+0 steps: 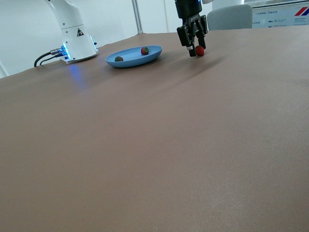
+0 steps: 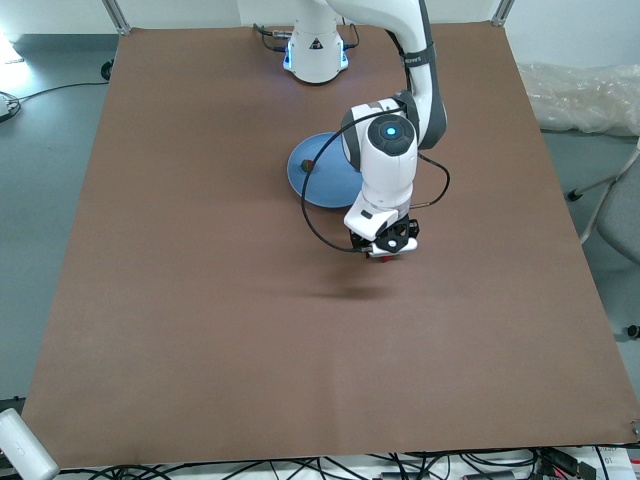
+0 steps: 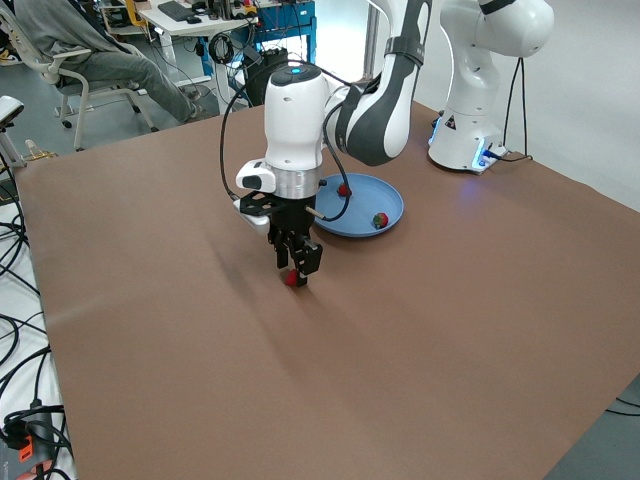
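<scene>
My black gripper (image 1: pixel 198 50) is down at the brown table, its fingertips around or right beside a red strawberry (image 1: pixel 200 51); in the right view the strawberry (image 3: pixel 292 278) shows low at the fingertips, and in the left view it is mostly hidden under the wrist. Whether the fingers grip it is unclear. A blue plate (image 3: pixel 356 219) lies behind the arm, holding two strawberries, one (image 1: pixel 145 50) at its right in the top view, the other (image 1: pixel 119 59) at its left.
The arm's white base (image 2: pixel 314 60) stands at the back of the table (image 2: pixel 330 350). The table's front and sides are bare. Cables and equipment lie beyond the near edge in the left view, and a grey chair (image 2: pixel 625 210) stands off the right edge.
</scene>
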